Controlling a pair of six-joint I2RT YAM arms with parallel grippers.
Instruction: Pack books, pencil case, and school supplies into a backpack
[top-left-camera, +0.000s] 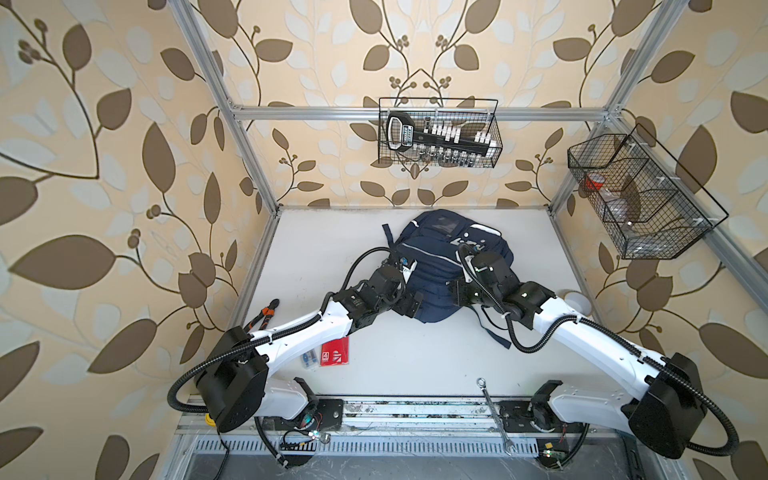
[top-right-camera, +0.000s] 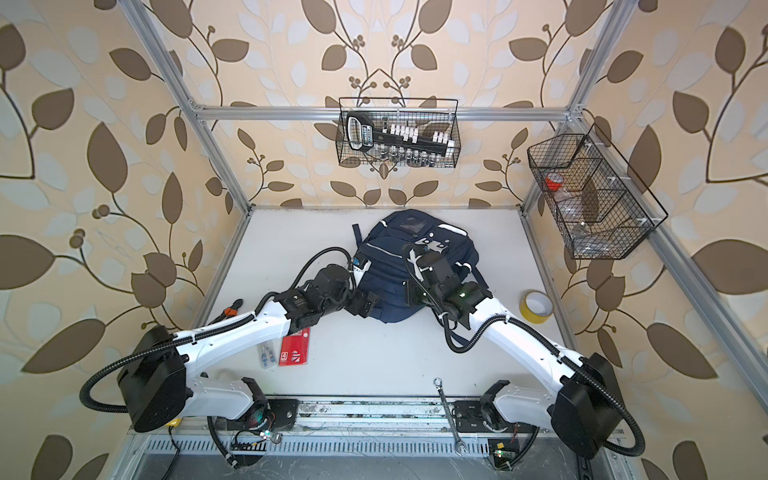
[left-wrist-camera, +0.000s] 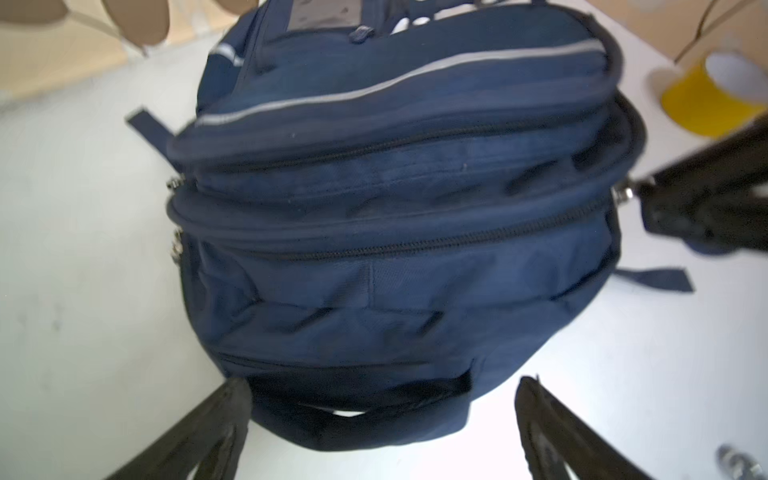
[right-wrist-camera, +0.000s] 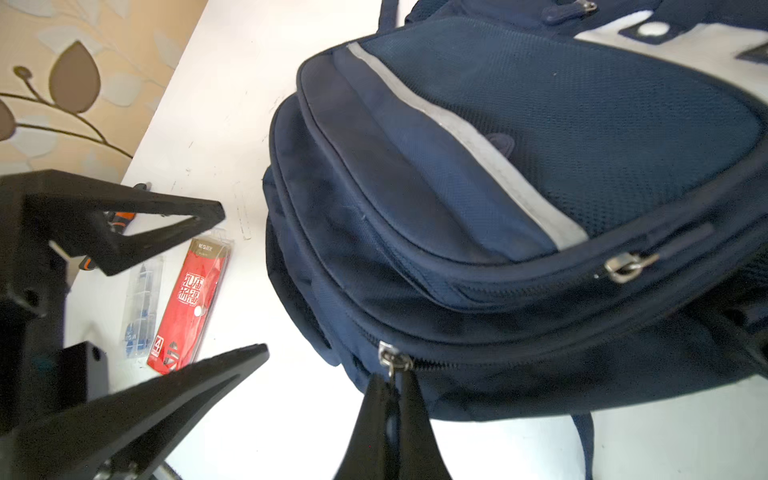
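A navy backpack (top-left-camera: 436, 272) lies on the white table with its zipped edge towards the front. Its zips look closed in the left wrist view. In the right wrist view my right gripper is shut on a metal zipper pull (right-wrist-camera: 393, 356) at the bag's edge. My left gripper is open in front of the bag, with a fabric flap or loop (left-wrist-camera: 392, 424) showing in the gap between its fingers, seemingly untouched. A red flat pack (right-wrist-camera: 188, 304) and a clear case with blue bits (right-wrist-camera: 142, 312) lie at the left front.
Orange-handled pliers (top-left-camera: 262, 316) lie near the left edge. A yellow tape roll (top-right-camera: 536, 306) stands at the right and a wrench (top-right-camera: 448, 416) at the front edge. Wire baskets (top-left-camera: 438, 136) hang above the table. The back left and front middle are bare.
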